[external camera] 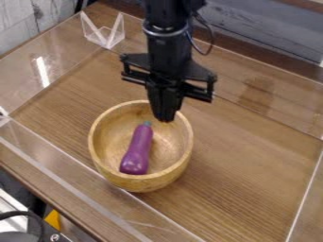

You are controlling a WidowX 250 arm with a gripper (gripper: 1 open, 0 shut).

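My gripper [159,104] hangs over the back rim of a tan round bowl [172,161], pointing down; whether its fingers are shut is hard to see. In the bowl's left part lies a purple elongated object [136,151] with a small teal tip, resembling a toy eggplant. The gripper is above and to the right of it, apart from it.
A wooden table [252,180] surrounds the bowl, with clear room to the right and at the back left. A small clear V-shaped item [104,28] stands at the back left. Dark cables lie at the lower left corner.
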